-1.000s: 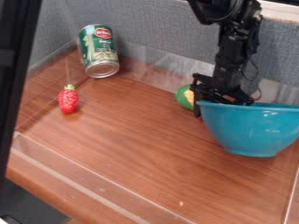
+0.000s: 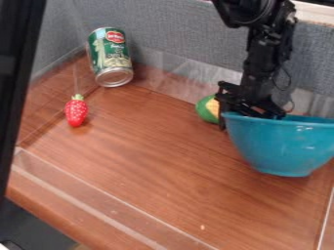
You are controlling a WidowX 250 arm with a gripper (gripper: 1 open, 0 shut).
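Observation:
My black gripper (image 2: 244, 105) reaches down at the back left rim of a blue bowl (image 2: 280, 151) at the right of the camera view, its lower end partly hidden by the bowl. It looks shut on that rim, though the fingertips are hard to make out. A green and yellow object (image 2: 206, 110) lies just left of the gripper, behind the bowl and partly hidden.
A Del Monte can (image 2: 109, 57) sits at the back left, and a strawberry (image 2: 76, 113) lies below it. The middle and front of the wooden surface (image 2: 144, 176) are clear. A grey wall runs along the back.
The gripper and arm have shifted very slightly to the right, and the bowl with them; the can and strawberry look the same.

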